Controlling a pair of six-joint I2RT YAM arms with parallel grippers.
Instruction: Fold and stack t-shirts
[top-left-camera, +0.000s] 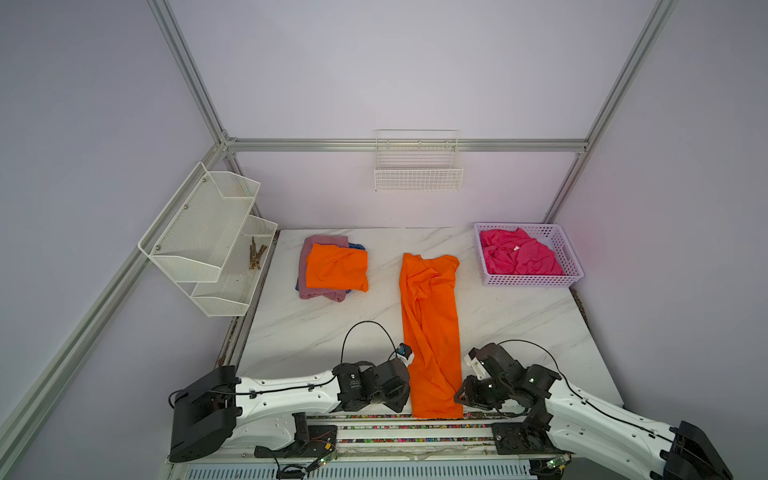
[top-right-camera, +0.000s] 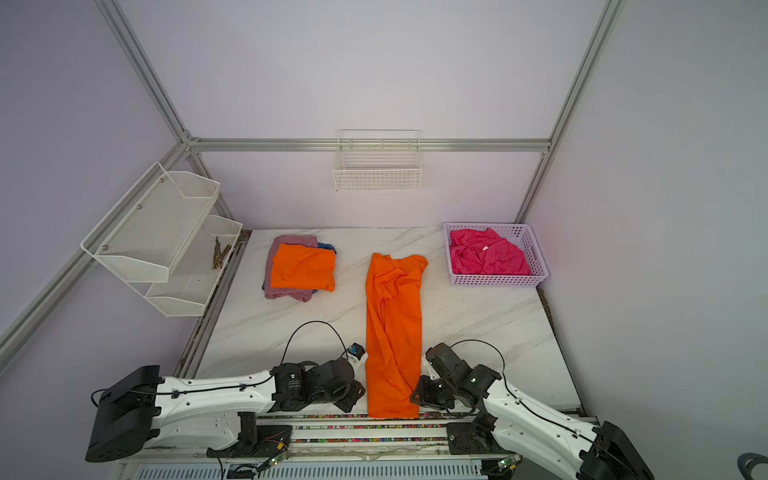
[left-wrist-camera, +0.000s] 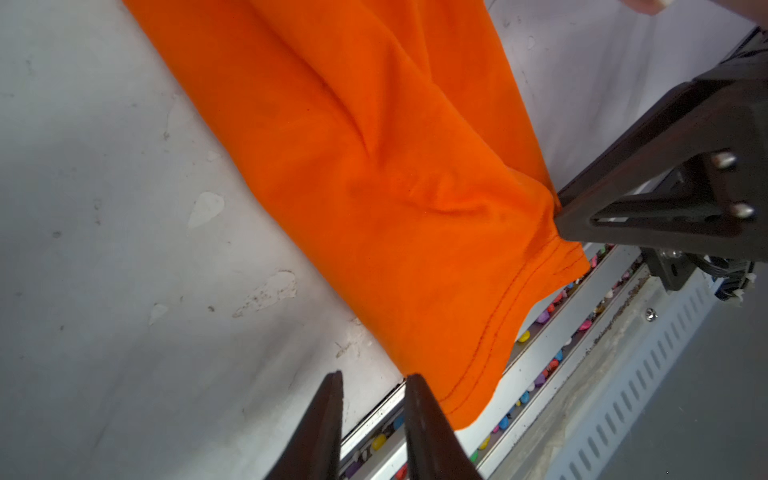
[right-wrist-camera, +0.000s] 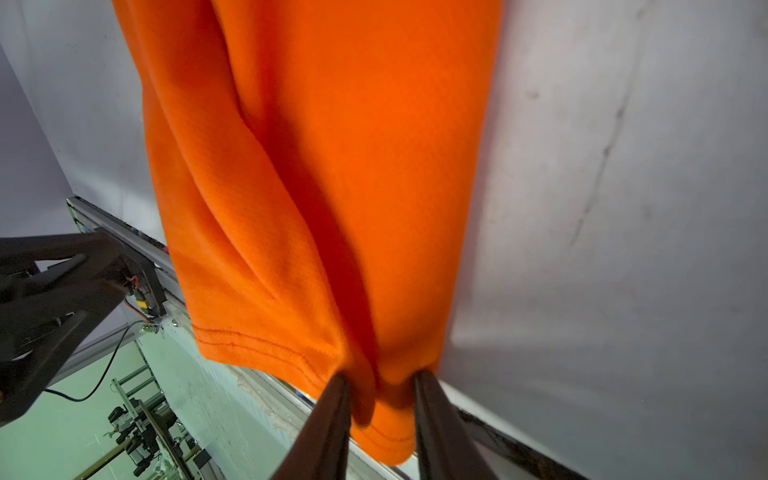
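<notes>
An orange shirt (top-left-camera: 429, 320) lies as a long, wrinkled strip down the middle of the table, its hem at the front edge. My left gripper is at the hem's left corner, fingertips slightly apart. My right gripper is open over the hem's right side, with fabric between and under its fingertips. At the back left lies a stack (top-left-camera: 336, 266) of folded shirts, orange on top of mauve and blue. A pink shirt (top-left-camera: 516, 252) lies in a purple basket (top-left-camera: 568, 264) at the back right.
White wire shelves (top-left-camera: 200, 224) hang on the left wall, with a small wire basket (top-left-camera: 417, 180) on the back wall. Bare tabletop (top-left-camera: 512, 320) shows either side of the orange strip. A metal rail runs along the front edge.
</notes>
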